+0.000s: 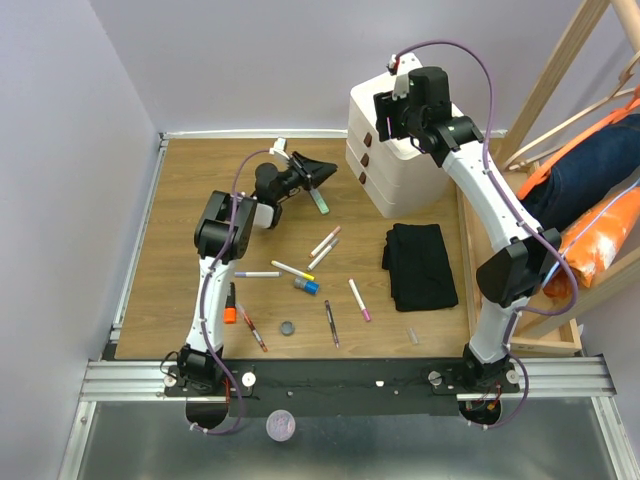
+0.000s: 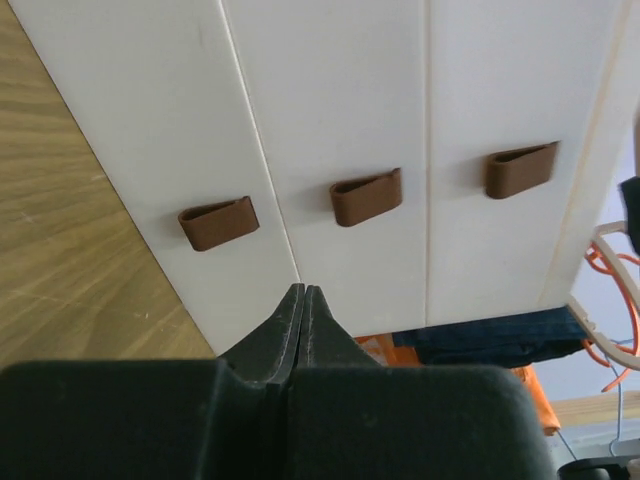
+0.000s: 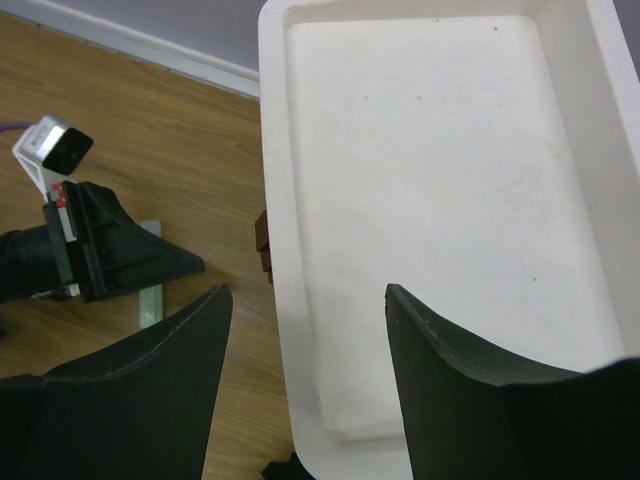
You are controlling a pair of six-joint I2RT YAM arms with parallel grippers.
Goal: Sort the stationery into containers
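Observation:
A white drawer unit [image 1: 405, 165] stands at the back, its three drawers shut and each fitted with a brown pull tab [image 2: 366, 197]. My left gripper [image 1: 335, 168] points at the drawer fronts from the left, a short gap away; its fingertips [image 2: 315, 310] nearly meet, with nothing between them. Over the unit's rimmed top [image 3: 430, 180], my right gripper stands open and empty. Loose stationery lies on the table: white markers [image 1: 325, 242], a yellow marker [image 1: 293, 270], a blue-and-grey cylinder [image 1: 306, 286], a pink-ended marker [image 1: 360, 300], a dark pen [image 1: 332, 324] and a green strip [image 1: 319, 201].
A folded black cloth [image 1: 420, 267] lies in front of the drawer unit. Beside the left arm are an orange-and-black item [image 1: 230, 305] and a red-brown pen [image 1: 252, 328]. A small grey disc [image 1: 287, 328] sits near the front. Bare table [image 1: 180, 200] spreads out at left.

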